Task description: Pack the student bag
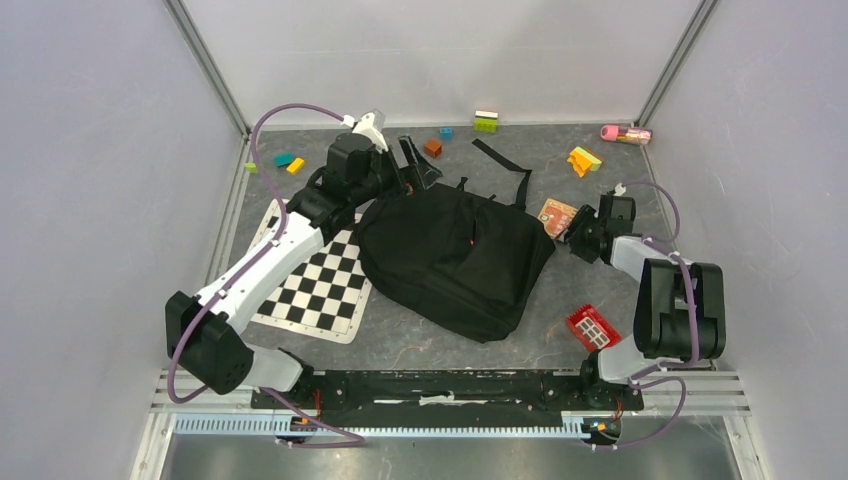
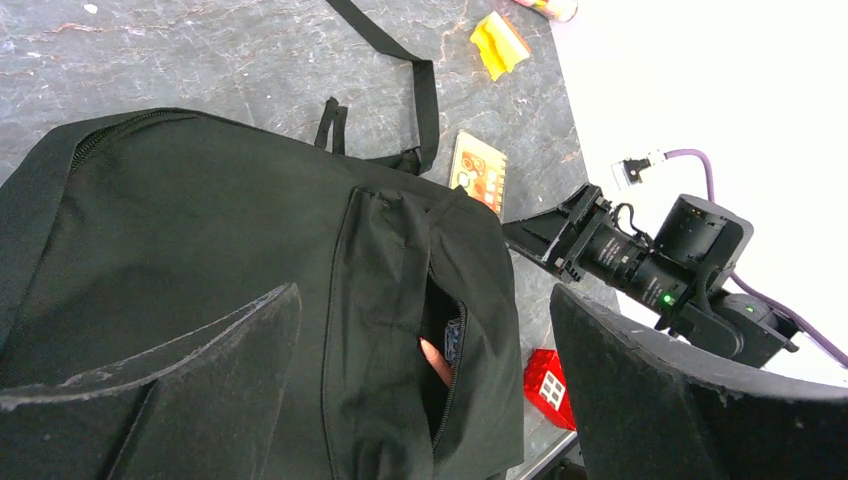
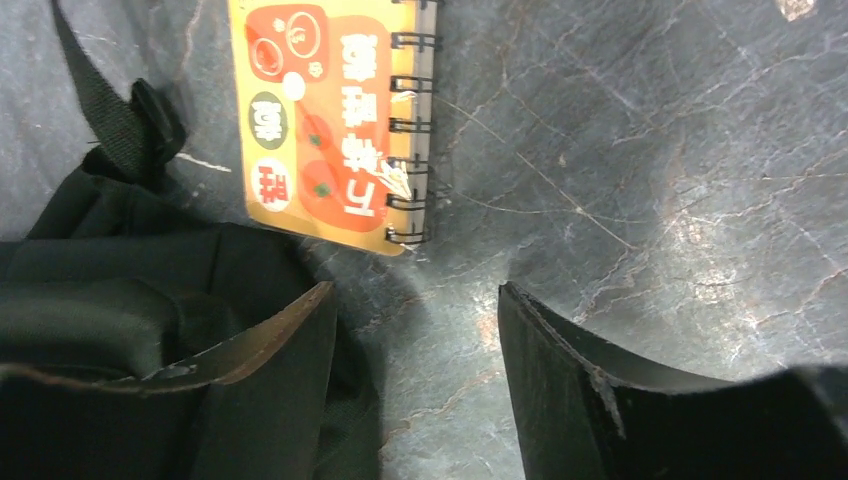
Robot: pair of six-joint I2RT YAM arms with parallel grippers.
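Observation:
The black bag (image 1: 450, 260) lies mid-table, its front pocket partly unzipped with something pinkish inside (image 2: 434, 360). An orange spiral notebook (image 3: 320, 120) lies flat at the bag's right upper edge. My right gripper hangs low just beside the notebook and the bag's edge, fingers apart, nothing between them. My left gripper hovers high over the bag's upper left, open and empty, looking down on it.
A checkerboard (image 1: 320, 305) lies left of the bag, a red item (image 1: 590, 326) at front right. Coloured blocks (image 1: 433, 147), a yellow item (image 1: 580, 160) and a pink bottle (image 1: 625, 135) lie along the back.

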